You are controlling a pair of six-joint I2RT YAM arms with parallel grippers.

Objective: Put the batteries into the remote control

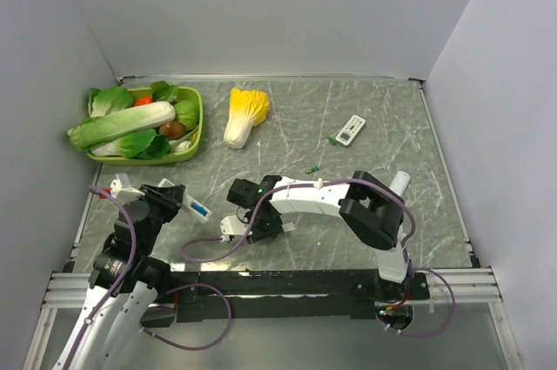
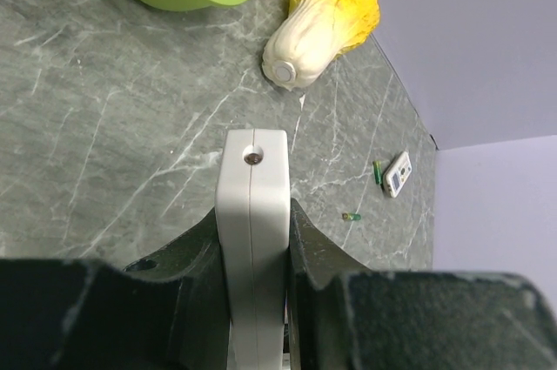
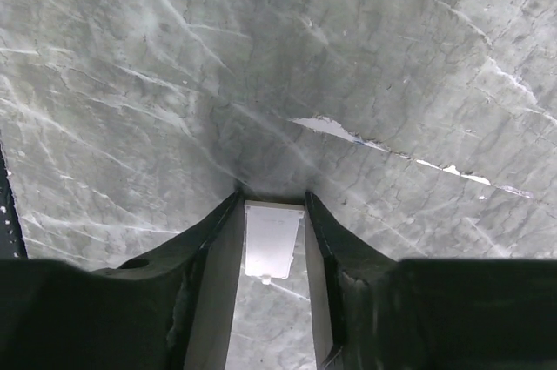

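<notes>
My left gripper [image 1: 165,198] is shut on a white remote [image 2: 252,248], held upright in the left wrist view and seen with a blue label from above. My right gripper is low over the marble tabletop at the front middle, its fingers either side of a small white plate [image 3: 271,241], likely a battery cover; whether they grip it is unclear. A small green battery lies beside a second white remote [image 1: 350,131] at the back right, with another green battery [image 1: 312,170] nearer the middle.
A green basket of vegetables [image 1: 189,144] fills the back left, with a yellow napa cabbage [image 1: 244,117] beside it. A white cylindrical object [image 1: 400,183] lies at the right, partly behind my right arm. The back middle tabletop has the yellow napa cabbage on it.
</notes>
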